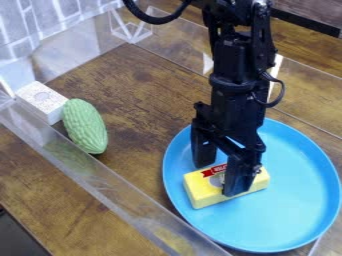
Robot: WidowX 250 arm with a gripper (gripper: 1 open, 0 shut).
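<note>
My black gripper (225, 163) points down over a blue plate (294, 205), its open fingers around a yellow box (207, 191) with a red label that rests on the plate. The fingers hide part of the box. I cannot tell if they touch it.
A green corn-shaped or leafy vegetable (84, 125) and a white block (42, 101) lie on the wooden surface at the left. Something pale stands behind the arm. A clear wall runs along the lower left. The upper-left middle of the surface is clear.
</note>
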